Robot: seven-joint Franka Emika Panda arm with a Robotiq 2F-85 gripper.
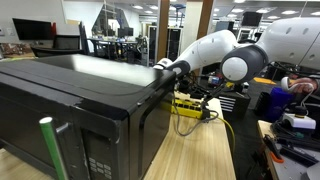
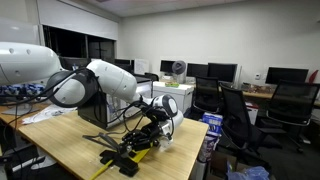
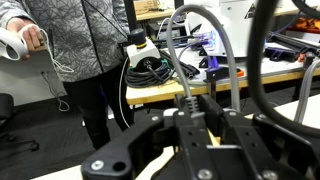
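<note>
In the wrist view my gripper is shut on the end of a grey cable (image 3: 188, 80). The cable rises from between the fingers, bends over in a loop and comes back down on the right. Where its lower end goes is hidden by the gripper. My white arm (image 1: 225, 50) reaches in from the right in the first exterior view, its hand end partly hidden among dark parts beyond the black box. In the second exterior view the arm (image 2: 115, 80) bends down toward the tabletop, and the dark gripper parts there are too small to read.
A large black microwave-like box (image 1: 75, 85) fills the left of the first exterior view. Something yellow (image 1: 195, 110) lies on the wooden table (image 1: 205, 155) beyond it. Bare wood shows at front. A person (image 3: 85, 45) stands near the table in the wrist view.
</note>
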